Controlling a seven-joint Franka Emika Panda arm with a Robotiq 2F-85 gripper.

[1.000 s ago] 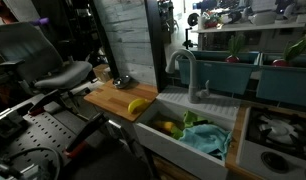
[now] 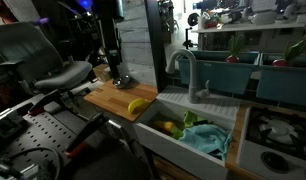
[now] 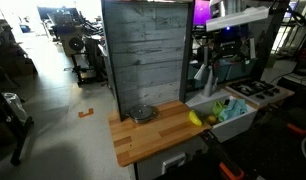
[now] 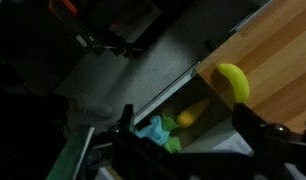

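My gripper is open in the wrist view, its dark fingers far apart at the lower edge and nothing held between them. A yellow banana [image 4: 234, 82] lies below on the wooden counter, near the corner by the sink; it also shows in exterior view 1 as the banana [image 2: 137, 105]. Inside the white sink [image 2: 153, 140] rest a yellow item [image 2: 171, 128] and a crumpled blue-green cloth [image 2: 203, 134]. From above, the yellow item [image 4: 192, 112] appears beside the cloth [image 4: 150, 131]. The arm hangs in the air, clear of these things.
A metal pan [image 3: 141, 112] sits on the wooden counter [image 3: 153, 138] by the grey plank wall. A white faucet [image 2: 196, 82] rises behind the sink, with a stove [image 2: 273, 140] to its right. Bare wood lies between pan and banana.
The arm has come into exterior view 1 from the upper left and now hangs in front of the plank wall. Banana, cloth and yellow item have stayed where they were.
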